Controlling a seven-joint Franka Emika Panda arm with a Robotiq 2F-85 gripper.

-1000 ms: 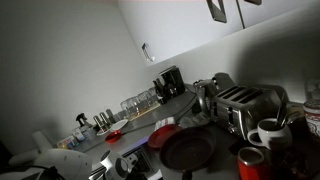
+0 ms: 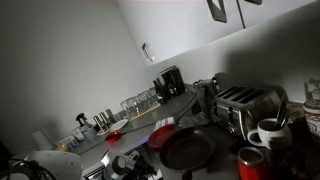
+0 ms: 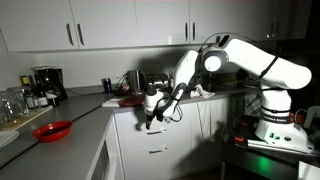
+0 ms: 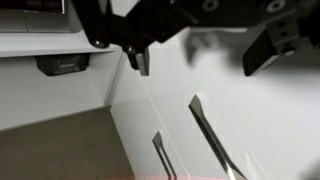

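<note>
My gripper is open, its two dark fingers set wide apart with nothing between them. Beyond them in the wrist view is a white cabinet front with two metal handles, a nearer handle [image 4: 215, 138] and a farther handle [image 4: 164, 155]. Exterior view 2 shows the arm reaching across from the right, its gripper [image 3: 154, 118] low in front of the white drawers [image 3: 133, 145], close to the upper drawer handle [image 3: 157, 131]. Whether they touch cannot be told. Only part of the gripper [image 2: 128, 167] shows below the counter edge in exterior view 1.
On the counter above are a dark pan [image 2: 187, 148], a toaster [image 2: 247, 108], a white mug [image 2: 270, 133] and a red can [image 2: 252, 164]. A red bowl [image 3: 52, 130] rests on the left counter. Open floor [image 3: 190, 166] lies below the drawers.
The arm and gripper at the lower left of exterior view 1 have shifted slightly. Objects on the counter stay in place.
</note>
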